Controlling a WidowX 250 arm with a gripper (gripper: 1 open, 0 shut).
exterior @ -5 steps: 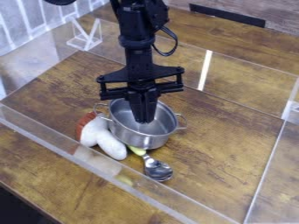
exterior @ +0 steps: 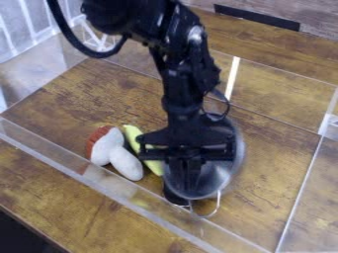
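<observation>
The black arm reaches down from the top centre to my gripper (exterior: 185, 168), which is low inside or over a steel pot (exterior: 218, 133); its fingertips are hard to make out. The pot sits right of centre, largely hidden behind the gripper. Left of it lie a toy mushroom with a red cap and an elongated white stem (exterior: 126, 163), and a yellow-green item (exterior: 133, 139), partly covered. Whether anything is between the fingers cannot be seen.
Clear panels line the front (exterior: 79, 172) and right of the wooden table. The left and back right of the table are open. A white railing stands at the back left.
The gripper has come right and forward with the pot. The pot has shifted right, uncovering more of the yellow-green item, and the spoon is now hidden.
</observation>
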